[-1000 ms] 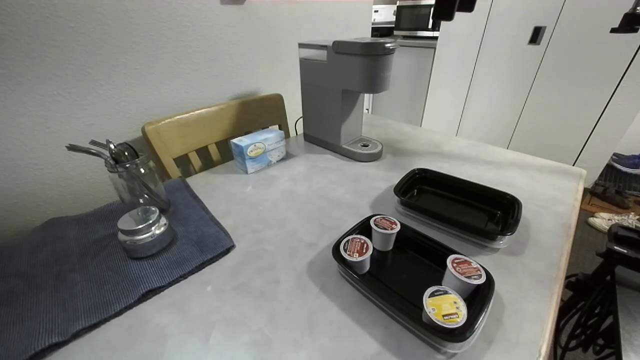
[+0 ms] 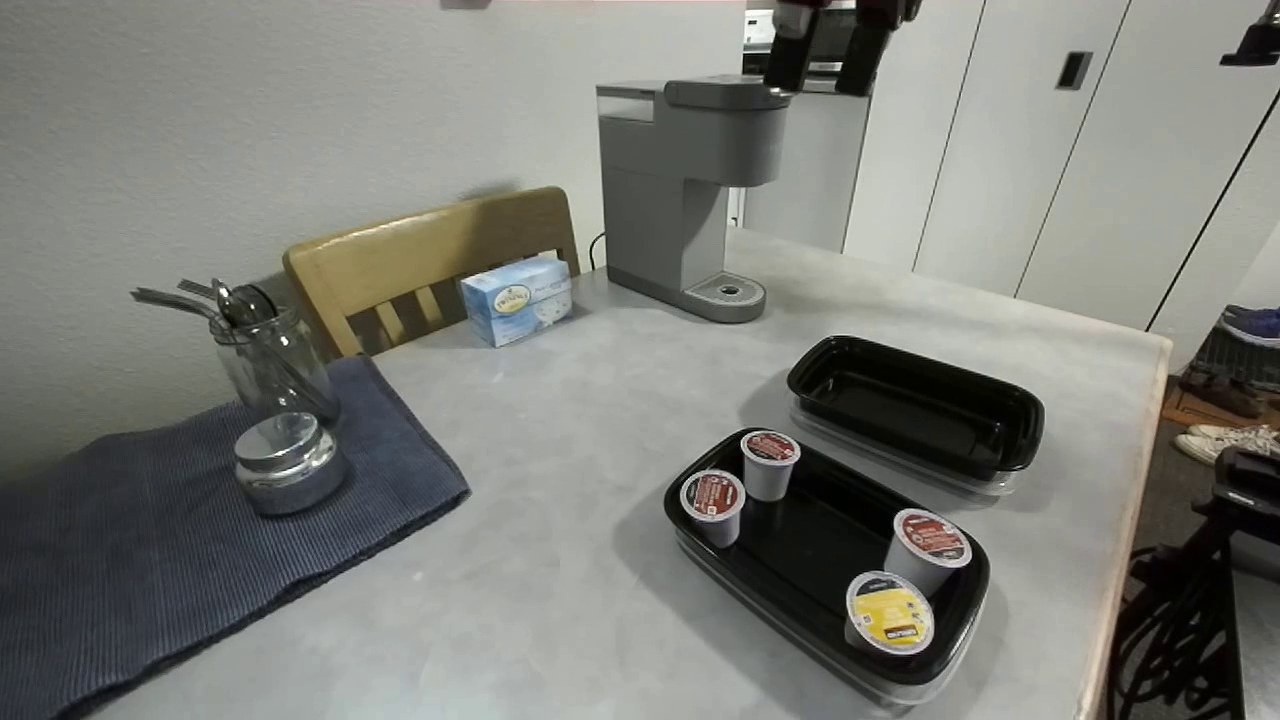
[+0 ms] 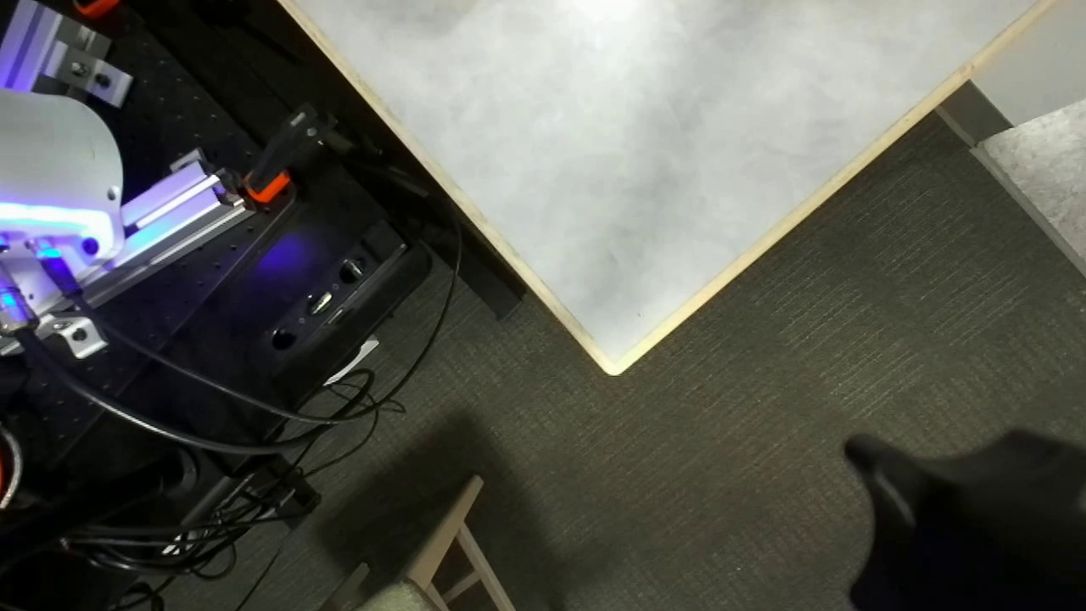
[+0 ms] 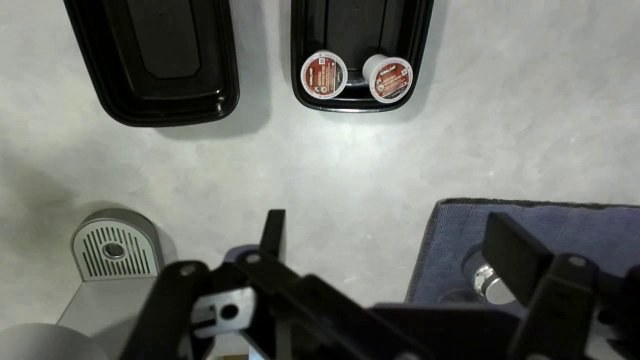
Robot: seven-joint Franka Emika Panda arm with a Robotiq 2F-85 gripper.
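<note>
My gripper (image 2: 819,84) hangs high at the top of exterior view 1, near the lid of the grey coffee maker (image 2: 648,180). In the wrist view its fingers (image 4: 273,233) stand wide apart, with nothing between them. A black tray (image 2: 816,552) holds several coffee pods: red-topped ones, two at its far end and one (image 2: 933,540) at the near end, beside a yellow-topped pod (image 2: 889,613). Behind it lies an empty black tray (image 2: 918,408). The wrist view shows the coffee maker's drip grate (image 4: 114,251) to the left of the fingers.
A blue tea box (image 2: 518,300) stands by a wooden chair (image 2: 444,240). On the dark blue mat (image 2: 156,540) are a silver-lidded jar (image 2: 288,462) and a glass jar (image 2: 266,366) of utensils. Grey tabletop between mat and trays is clear.
The gripper has come lower and a little left in exterior view 1, so both fingers show near the coffee maker's top. Trays and pods have not moved.
</note>
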